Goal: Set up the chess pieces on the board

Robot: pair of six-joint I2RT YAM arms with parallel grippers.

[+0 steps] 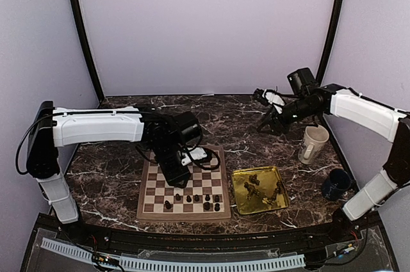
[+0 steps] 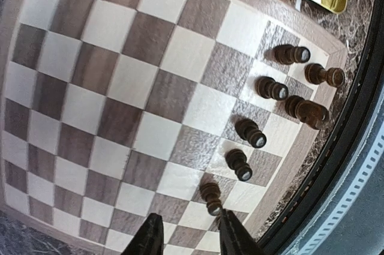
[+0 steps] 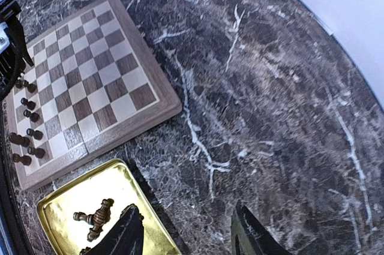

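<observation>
The checkered board lies left of centre, with several dark pieces standing in two rows along its near edge. In the left wrist view a pawn stands just beyond my left gripper, which is open with empty space between its fingers. Another piece is mostly hidden behind the right-hand finger. Corner pieces include a dark knight-like piece and a rook-like piece. More pieces lie tipped over in the gold tray. My right gripper hovers open and empty over the table behind the tray.
A white mug and a dark blue cup stand at the right, near the right arm. Bare marble table stretches behind the board and tray. Most of the board's middle and far squares are empty.
</observation>
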